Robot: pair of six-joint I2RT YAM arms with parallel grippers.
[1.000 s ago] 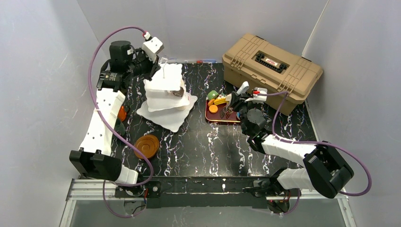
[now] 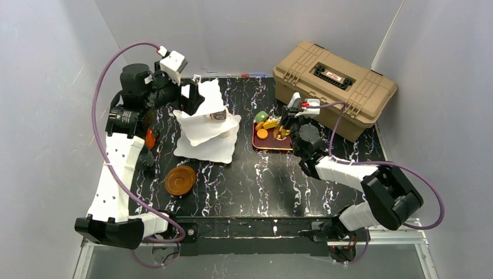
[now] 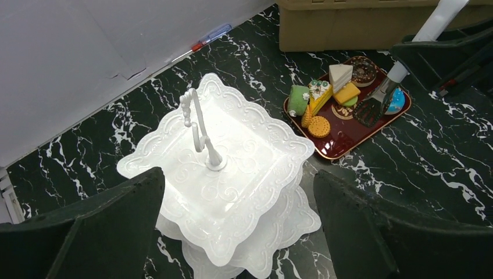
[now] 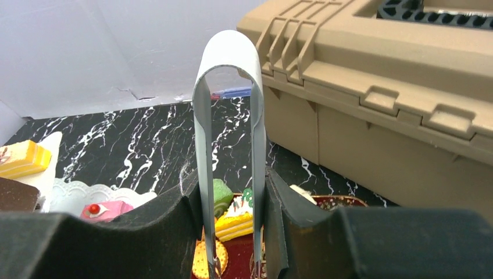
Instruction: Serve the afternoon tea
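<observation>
A white tiered stand (image 2: 203, 139) with square scalloped plates stands left of centre; the left wrist view looks down on its top plate (image 3: 238, 151) and handle. My left gripper (image 2: 189, 100) is open beside the stand's top, holding nothing. A dark red tray (image 2: 260, 141) of toy cakes and biscuits lies right of the stand. Over it, my right gripper has white-handled serving tongs (image 4: 227, 49) between its fingers, their tips down among the treats. In the right wrist view, cakes (image 4: 26, 160) show on the stand's lower plates.
A tan case (image 2: 334, 81) fills the back right, close behind the tray. A brown round plate (image 2: 180, 180) lies at front left. An orange item (image 2: 150, 139) sits under the left arm. The front middle of the table is clear.
My left gripper has pulled left and down from the stand, whose plates shifted slightly earlier. My right gripper with the tongs has moved slightly left and up in the top view.
</observation>
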